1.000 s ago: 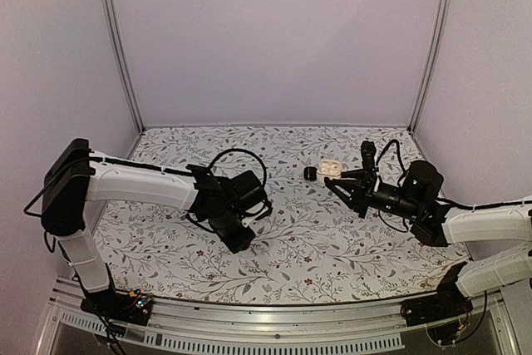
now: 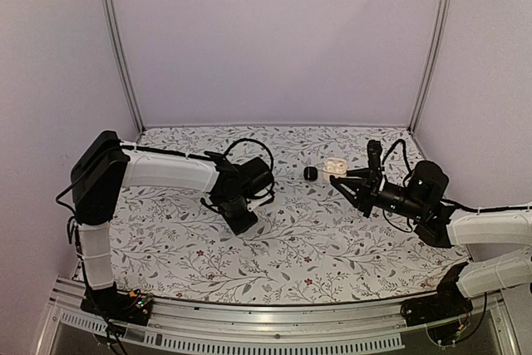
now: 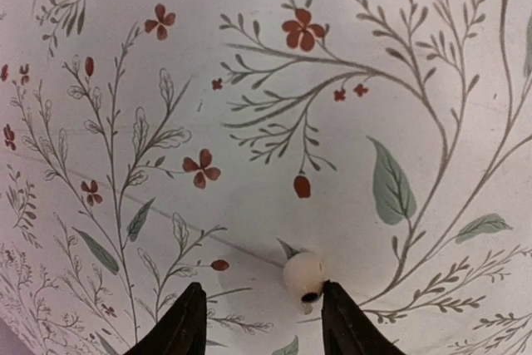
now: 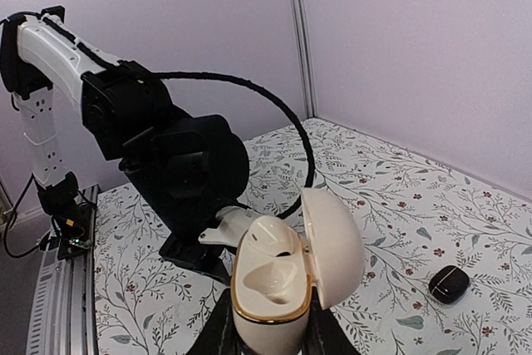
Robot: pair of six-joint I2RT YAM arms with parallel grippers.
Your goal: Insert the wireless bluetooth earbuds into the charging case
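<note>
In the left wrist view a single white earbud (image 3: 304,275) lies on the patterned surface, close to the tip of the right-hand finger. My left gripper stands part open over it, and nothing is held between the fingers. The white charging case (image 4: 270,276), gold-trimmed and with its lid (image 4: 332,243) raised, is gripped from below by my right gripper. Its nearer well looks hollow; I cannot tell what the farther one holds. From above, the case (image 2: 335,167) sits right of centre, with the left gripper (image 2: 242,222) to its left and nearer the front.
A small black box-like object (image 2: 310,174) rests on the cloth just left of the case. Between the left arm and the case the patterned cloth (image 2: 291,247) is clear except for the small black object. Plain walls close off the back and sides.
My left arm has shifted slightly right and towards the back. The right gripper has carried the case a little to the right, away from the black object.
</note>
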